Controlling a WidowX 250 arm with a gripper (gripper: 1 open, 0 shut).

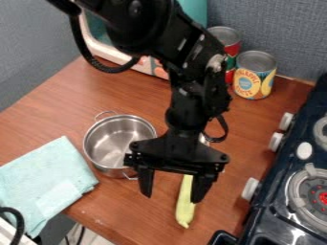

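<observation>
My gripper (171, 190) hangs over the wooden counter just right of a steel pot and over a pale yellow-green elongated vegetable (185, 203), with its two fingers spread and pointing down. Part of the vegetable shows between them. The vegetable lies on the counter, its upper end hidden behind the gripper. The steel pot (107, 137) stands just left of the gripper. A light blue towel (38, 177) lies at the front left.
A black stove (297, 196) with knobs fills the right edge. Two cans, one red (231, 67) and one labelled (254, 78), stand at the back right. A teal and white container stands on the counter (57, 110) at the upper left.
</observation>
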